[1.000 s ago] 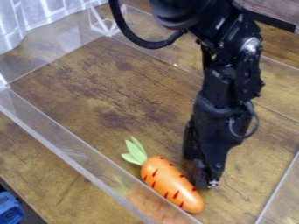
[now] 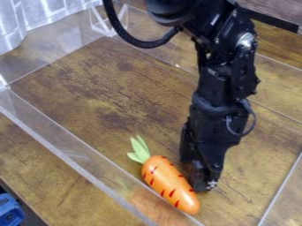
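Note:
An orange, glossy toy carrot (image 2: 168, 184) with red stripes and green leaves lies diagonally on the wooden floor at the lower middle, inside a clear-walled enclosure. My black gripper (image 2: 200, 176) points down just to the right of the carrot, low over the wood. Its fingers are dark and overlap in this view, so I cannot tell whether they are open or shut.
Clear plastic walls (image 2: 65, 146) bound the wooden surface (image 2: 94, 88) on the left, back and right. A white item (image 2: 26, 22) sits at the top left, a blue object (image 2: 6, 210) at the lower left. The middle left floor is clear.
The gripper and arm have shifted very slightly left and up; the carrot has shifted a little left.

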